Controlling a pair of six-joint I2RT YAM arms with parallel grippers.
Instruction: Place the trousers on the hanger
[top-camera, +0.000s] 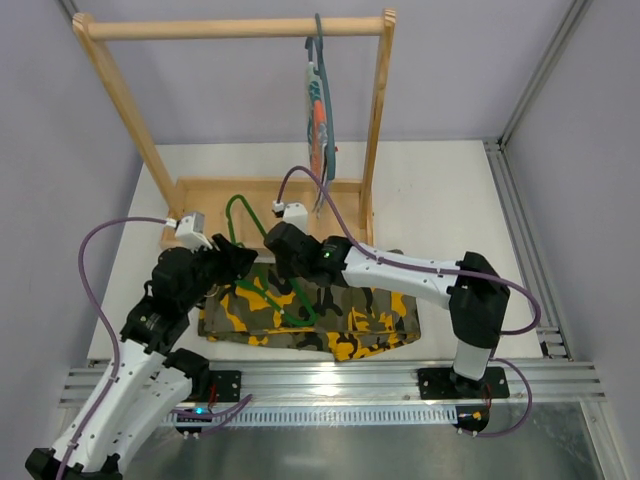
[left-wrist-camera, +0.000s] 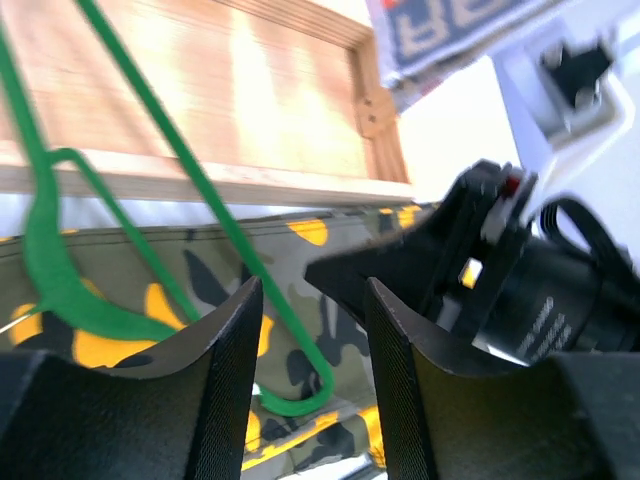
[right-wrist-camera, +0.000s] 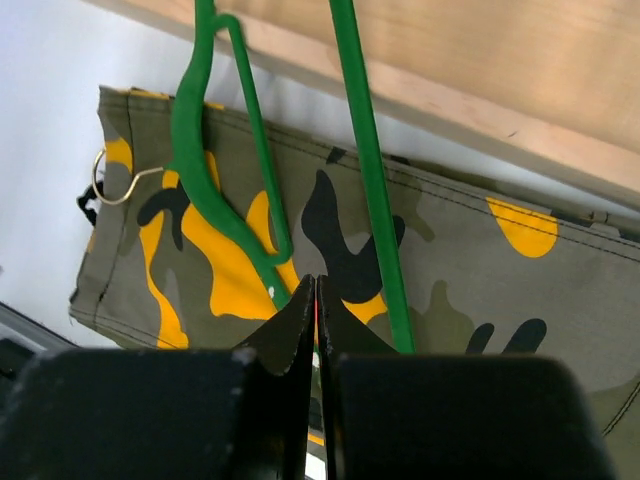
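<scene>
The green hanger (top-camera: 239, 206) slants across the trousers and the wooden base, its wire hook (right-wrist-camera: 148, 172) at the left edge of the trousers. Camouflage trousers (top-camera: 360, 305) lie flat on the white table. My left gripper is open over the hanger, its fingers apart with nothing gripped. Across that gap, farther off, shows the tip of my right gripper. Its fingers are closed together right above the hanger's lower arm (right-wrist-camera: 230, 228); they cover part of it, and nothing shows between them.
A wooden rack (top-camera: 240, 28) stands at the back. From its bar hangs a hanger with a colourful garment (top-camera: 321, 120), close to both grippers. The table (top-camera: 455, 220) is bare at the right.
</scene>
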